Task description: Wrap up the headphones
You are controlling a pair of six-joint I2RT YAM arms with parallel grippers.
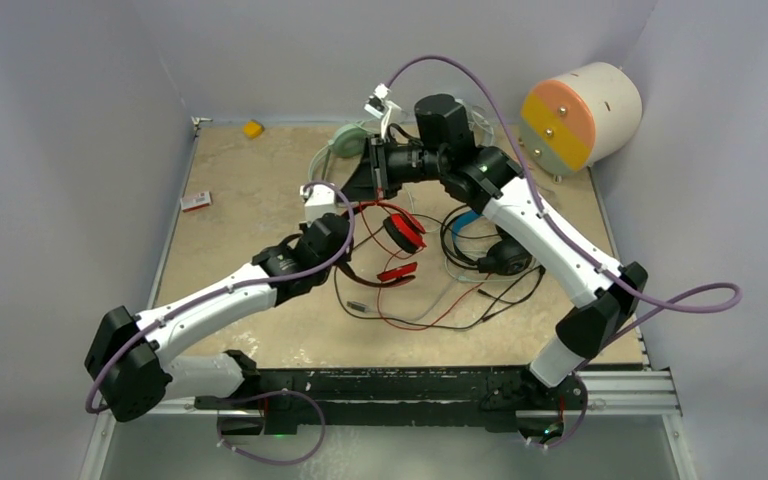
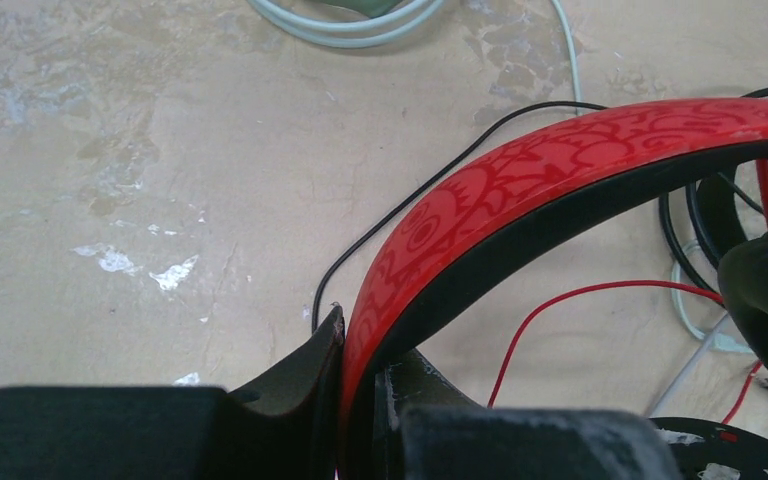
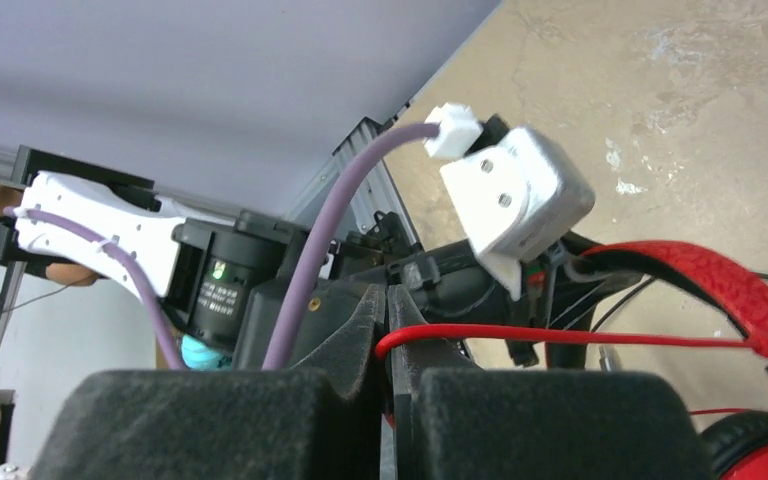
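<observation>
The red headphones (image 1: 401,232) hang above the table, held at their headband by my left gripper. In the left wrist view the glossy red headband (image 2: 520,165) with black lining arches up and to the right out of the shut fingers. My right gripper is shut on the thin red cable (image 3: 560,333), which runs taut from its fingertips to the headphones at the right of that view. In the top view both grippers are close together, and the left arm hides part of the headband. More red cable (image 1: 407,327) trails in a loose loop on the table.
Black headphones (image 1: 505,258) and tangled black cables lie right of centre. Pale green headphones (image 1: 350,140) with a coiled cable sit at the back. A white drum with a coloured face (image 1: 560,125) fills the back right corner. The table's left side is mostly bare.
</observation>
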